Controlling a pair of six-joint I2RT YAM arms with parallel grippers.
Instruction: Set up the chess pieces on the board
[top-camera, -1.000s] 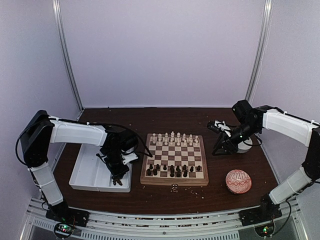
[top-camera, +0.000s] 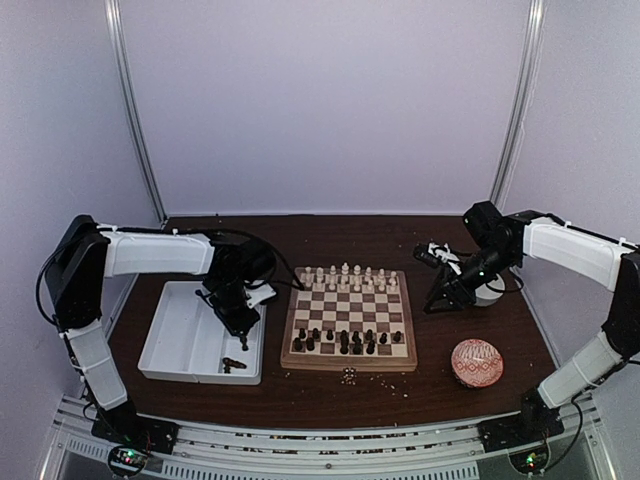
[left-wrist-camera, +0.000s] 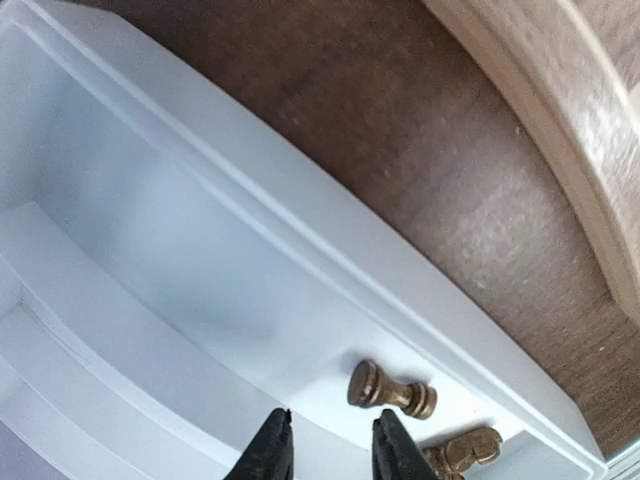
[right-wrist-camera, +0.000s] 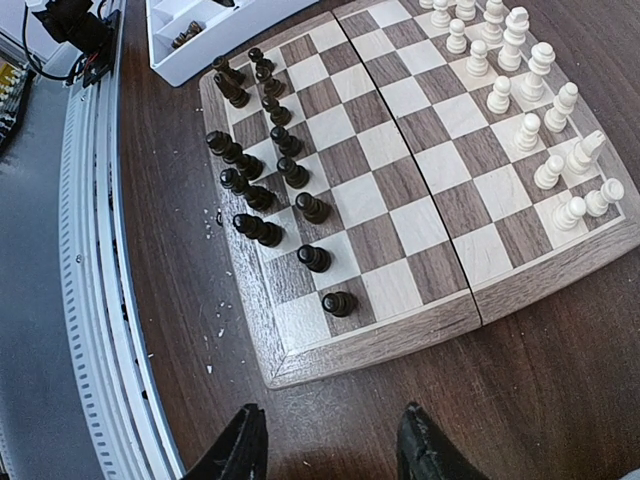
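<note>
The chessboard (top-camera: 348, 312) carries white pieces (right-wrist-camera: 515, 40) along its far side and dark pieces (right-wrist-camera: 258, 230) in two rows on its near side. In the right wrist view, bare squares show in the dark back row, including the one at the right-hand corner. Inside the white tray (top-camera: 190, 375), a dark rook (left-wrist-camera: 393, 390) and a dark knight (left-wrist-camera: 468, 452) lie on their sides. My left gripper hovers over the tray, open, nothing between its fingers. Right of the board, my right gripper is open and empty.
A red patterned bowl (top-camera: 477, 362) stands at the right, and a white cup (top-camera: 488, 293) is partly hidden behind the right arm. Small bits (top-camera: 348, 376) lie by the board's near edge. The table behind the board is clear.
My left gripper has shifted away from the loose dark pieces at the tray's near end, which now show more clearly. The right arm and the board look unchanged.
</note>
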